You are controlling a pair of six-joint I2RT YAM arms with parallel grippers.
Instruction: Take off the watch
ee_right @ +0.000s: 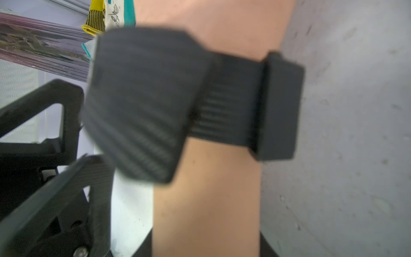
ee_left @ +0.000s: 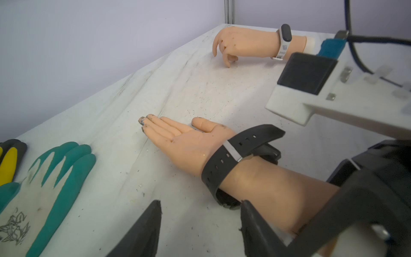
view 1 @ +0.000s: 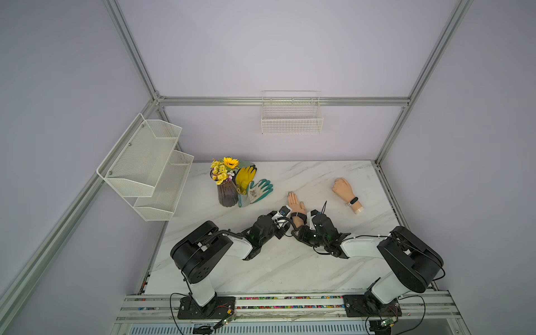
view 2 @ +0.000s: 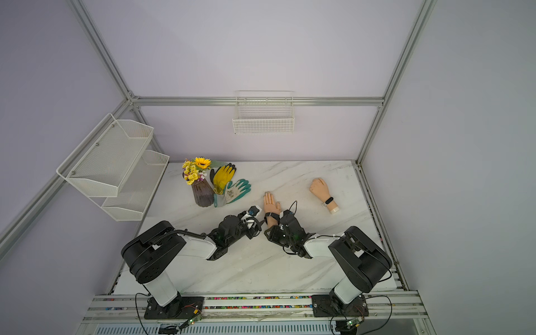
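A black watch strap (ee_left: 222, 165) circles the wrist of a palm-up model hand (ee_left: 188, 147). One free end of the strap (ee_right: 149, 102) sticks up from the wrist, and a dark buckle-like piece (ee_right: 280, 107) sits at the other side. Any watch face is hidden beneath. My right gripper is shut on the model forearm (ee_right: 205, 188), just behind the strap. Left of the wrist, my left gripper stands open and empty; its tips appear short of the strap's lower side.
A second model hand (view 1: 343, 189) with a white band and a small dark watch face lies at the right. Gloves (view 1: 259, 191) and a flower vase (view 1: 227, 194) stand at the back left. White mesh shelves (view 1: 150, 162) hang on the left wall. The front table surface (view 1: 279, 273) is clear.
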